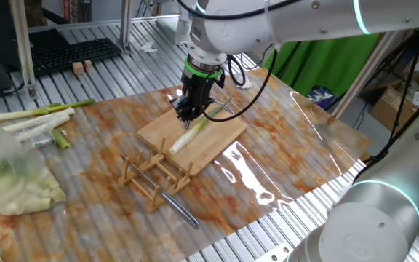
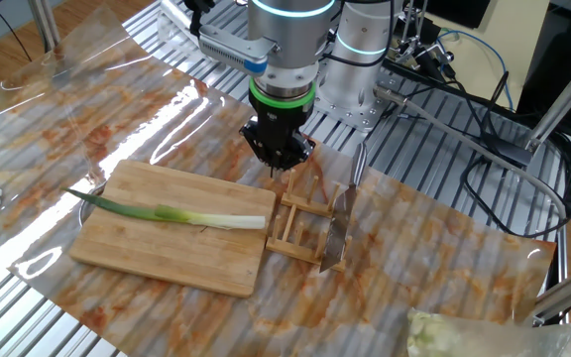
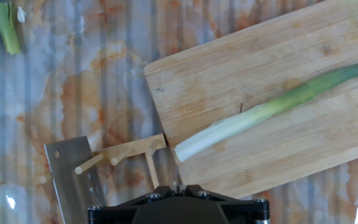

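Observation:
A long leek [image 2: 211, 219], white at one end and green at the other, lies on the wooden cutting board [image 2: 167, 266]. Beside the board stands a small pegged wooden rack [image 1: 155, 191], with a cleaver [image 2: 336, 236] resting in it. The cleaver's metal handle [image 1: 181, 209] sticks out past the rack. My gripper [image 2: 276, 167] hangs in the air, pointing down, above the table near the rack and the board's edge. In the wrist view the gripper appears shut, its fingertips close together with nothing visible between them. Part of the rack is cut off there by the gripper body.
More leeks [image 1: 38, 120] and a cut green piece [image 1: 60, 138] lie at the left in exterior view 1, by a clear plastic bag [image 1: 20, 178] of vegetable pieces. A keyboard [image 1: 71, 57] and small wooden blocks [image 1: 81, 67] sit at the back. Open table lies between bag and rack.

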